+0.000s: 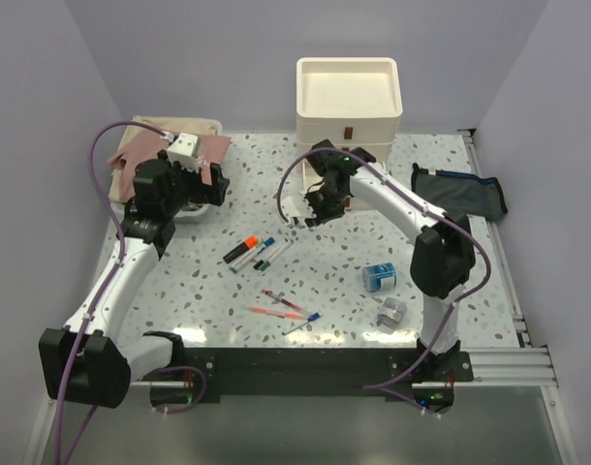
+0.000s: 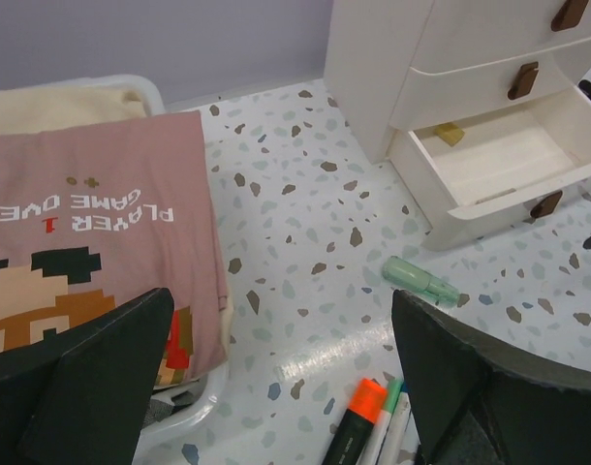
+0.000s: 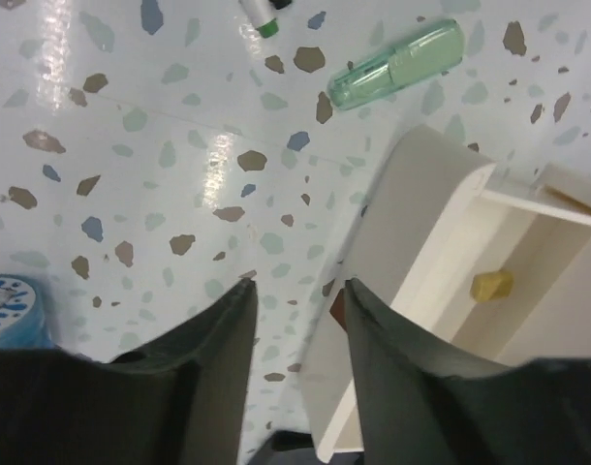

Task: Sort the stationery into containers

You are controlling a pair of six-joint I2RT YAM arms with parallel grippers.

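Note:
In the left wrist view my left gripper stands open above the table, nothing between its fingers. My right gripper is partly open and empty, over the front edge of the pulled-out drawer (image 3: pixel 412 228) by its brown handle (image 3: pixel 338 310). A green translucent item (image 2: pixel 421 281) lies on the table in front of that drawer. Inside the drawer is a small yellow block (image 2: pixel 451 133). Several markers, among them an orange-capped black one (image 1: pixel 240 249), lie mid-table. Pens (image 1: pixel 276 313) lie nearer the front edge.
A white drawer unit (image 1: pixel 349 89) stands at the back. On the left is a white bin (image 2: pixel 214 399) draped with a pink cloth (image 2: pixel 92 232). A dark mesh pouch (image 1: pixel 460 194) lies right; a blue-labelled jar (image 1: pixel 379 278) and a clear jar (image 1: pixel 391 312) stand front right.

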